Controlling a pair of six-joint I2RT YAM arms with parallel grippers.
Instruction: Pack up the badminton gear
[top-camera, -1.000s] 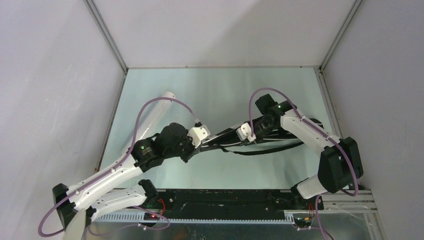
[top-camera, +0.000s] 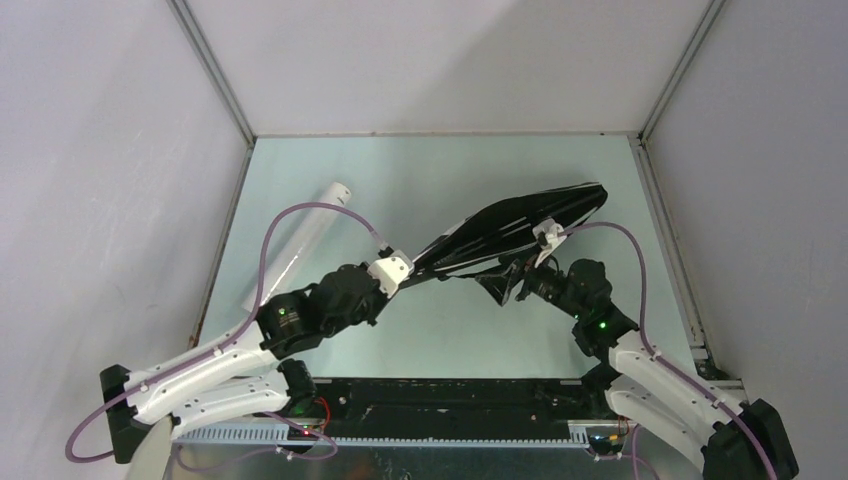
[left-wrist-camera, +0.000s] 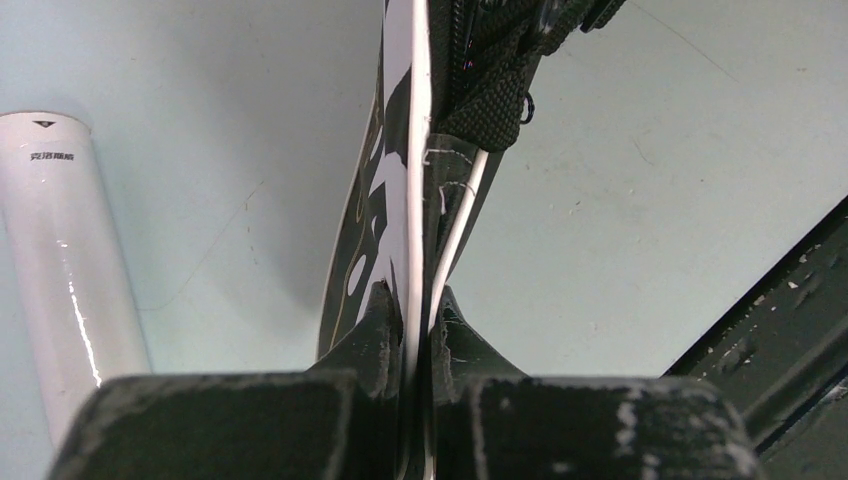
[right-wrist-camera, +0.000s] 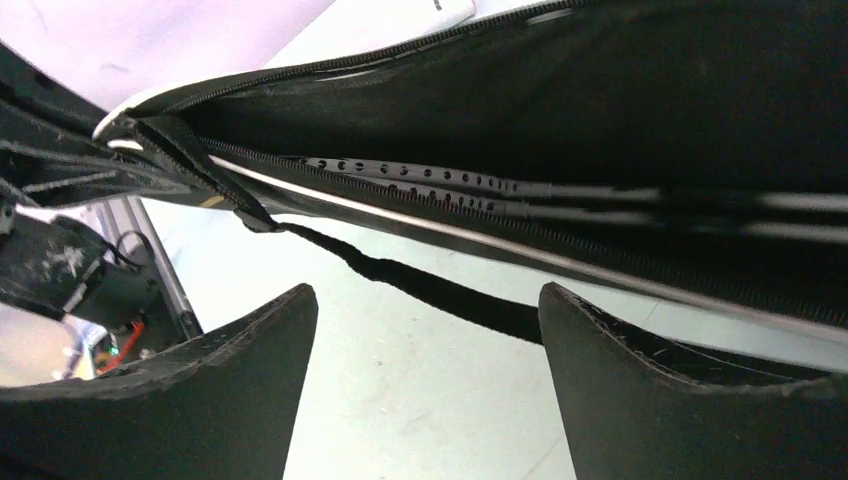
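Note:
A long black racket bag (top-camera: 520, 215) with white-edged zippers lies diagonally across the table. In the right wrist view its zip (right-wrist-camera: 420, 205) is parted, showing perforated strips inside. My left gripper is shut on the bag's narrow end, beside bunched black webbing. My right gripper is part open at the near side of the bag, its fingers apart below a loose black strap (right-wrist-camera: 450, 300). A white shuttlecock tube (top-camera: 305, 240) with printed label lies at the left, also in the left wrist view (left-wrist-camera: 70, 260).
Bare table (top-camera: 470, 340) shows in front of the bag and behind it. Walls stand left, right and behind. A dark rail (top-camera: 450, 405) runs along the front edge.
The right arm has swung round, its gripper now at the bag's near side. The bag's wide end has shifted toward the back. The left gripper has barely moved.

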